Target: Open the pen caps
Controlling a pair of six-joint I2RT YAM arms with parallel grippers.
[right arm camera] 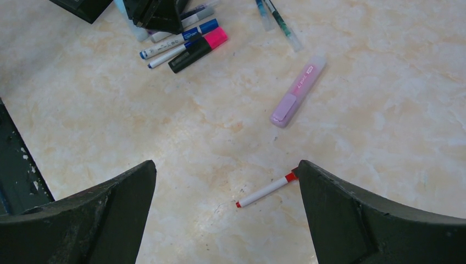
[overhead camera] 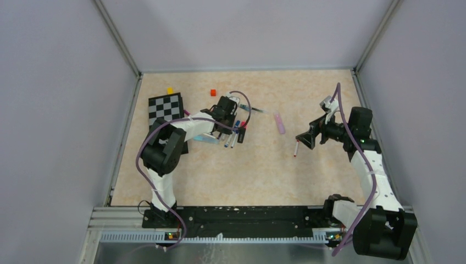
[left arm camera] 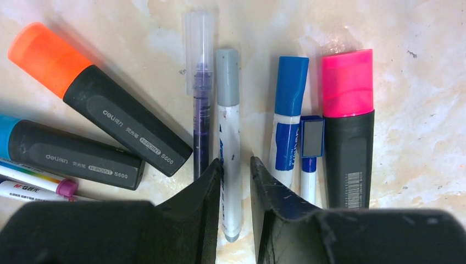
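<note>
In the left wrist view my left gripper is part open, its fingertips either side of the lower barrel of a grey-capped white pen (left arm camera: 228,143); whether they touch it is unclear. Beside it lie a clear-capped purple pen (left arm camera: 202,126), a blue-capped marker (left arm camera: 287,115), a pink-capped highlighter (left arm camera: 349,154) and orange-capped (left arm camera: 126,121) and blue-capped (left arm camera: 74,154) highlighters, all capped. My right gripper is wide open above a red-capped white marker (right arm camera: 262,192), which lies on the table.
A pale lilac capped highlighter (right arm camera: 297,91) lies mid-table. A checkered board (overhead camera: 164,107) is at the left, with small orange (overhead camera: 213,92) and yellow (overhead camera: 170,90) blocks behind. The front middle of the table (overhead camera: 253,179) is clear.
</note>
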